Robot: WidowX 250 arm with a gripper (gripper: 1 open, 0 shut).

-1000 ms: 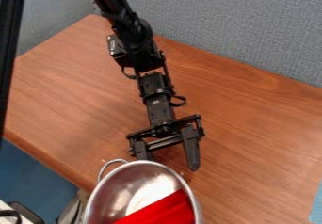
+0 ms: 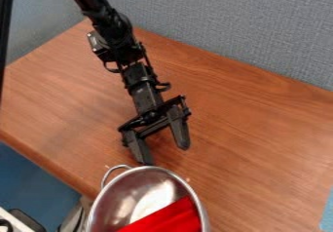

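My black gripper point(image 2: 164, 152) hangs low over the wooden table, its two fingers spread apart and pointing toward the front, with nothing seen between them. Its left fingertip is near the handle and back rim of a steel pot point(image 2: 115, 198) at the bottom of the view. A red object point(image 2: 166, 217) lies inside the pot.
The wooden table point(image 2: 260, 138) is clear to the right and at the back left. A grey padded wall point(image 2: 235, 21) stands behind it. At the lower left, past the table's edge, are a blue floor and some grey and white items.
The arm and gripper have moved up and to the left in the view, away from the right side, with the fingers still apart. The pot stays where it was.
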